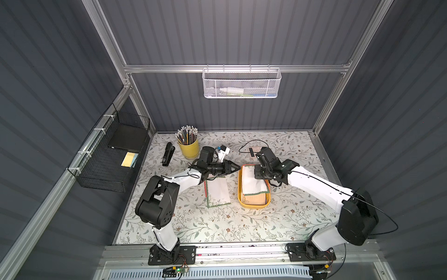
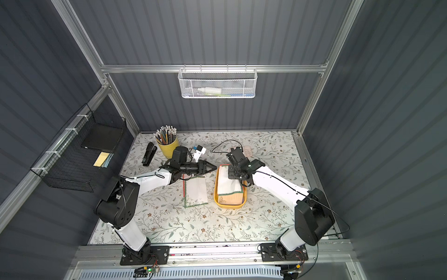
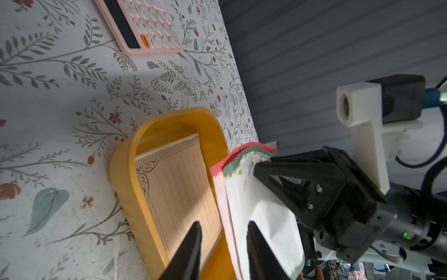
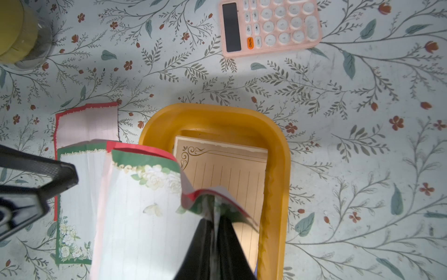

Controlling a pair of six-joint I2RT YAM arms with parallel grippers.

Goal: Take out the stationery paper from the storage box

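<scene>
The yellow storage box (image 1: 240, 198) stands mid-table, with tan lined paper (image 4: 218, 170) lying inside. Over it is a raised white sheet of stationery paper with a green floral border (image 4: 144, 224), a pink, red-edged sheet showing behind it. The sheet's edge is bunched up between the fingers of my right gripper, which is shut on it. At the box's left side, my left gripper points toward the lifted sheets, its fingers apart; the paper's edge shows beyond the gap, not visibly pinched.
Other bordered sheets (image 1: 218, 192) lie on the table left of the box. A pink calculator (image 4: 274, 28) is behind the box, and a yellow pencil cup (image 1: 190, 150) and black stapler (image 1: 168, 154) stand back left. Table right of the box is clear.
</scene>
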